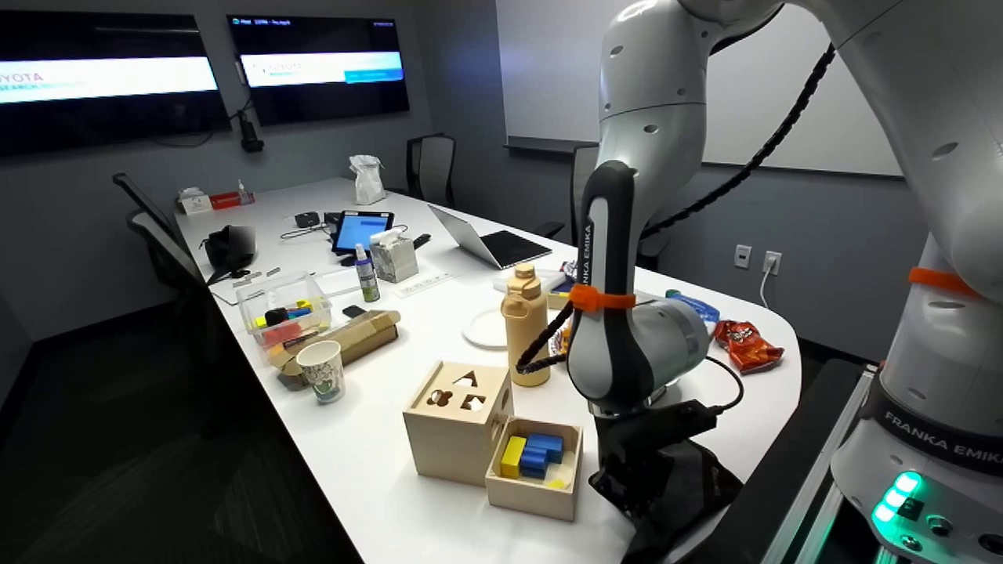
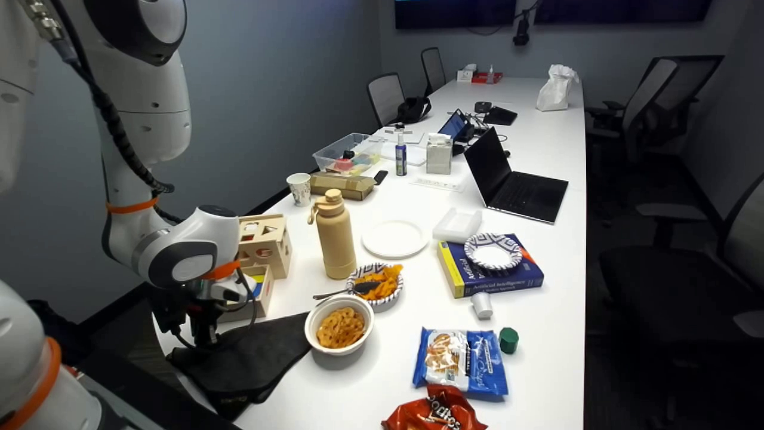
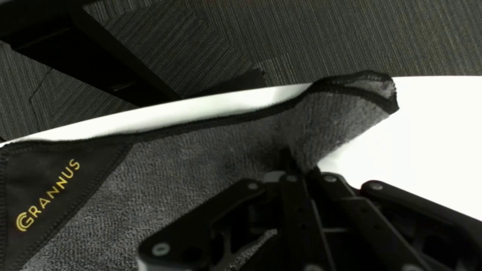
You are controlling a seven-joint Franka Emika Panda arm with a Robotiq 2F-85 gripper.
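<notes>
A dark grey cloth (image 3: 212, 149) with a black edge and a yellow-lettered corner patch lies along the table's edge in the wrist view. My gripper is shut on a gathered fold of it, close to one corner, which stands up crumpled beyond the fingertips. In exterior view 2 the same cloth (image 2: 250, 358) spreads over the near left table, partly under my gripper (image 2: 208, 337). Exterior view 1 has the dark cloth (image 1: 682, 489) bunched below the arm, where the fingertips are hard to make out.
Close beside the arm stand an open wooden tray (image 1: 531, 498) of blocks and a wooden shape box (image 1: 447, 442). A tan bottle (image 2: 336, 240), a bowl of pretzels (image 2: 340, 326) and a blue snack bag (image 2: 462, 362) are nearby. White table shows between tray and front edge.
</notes>
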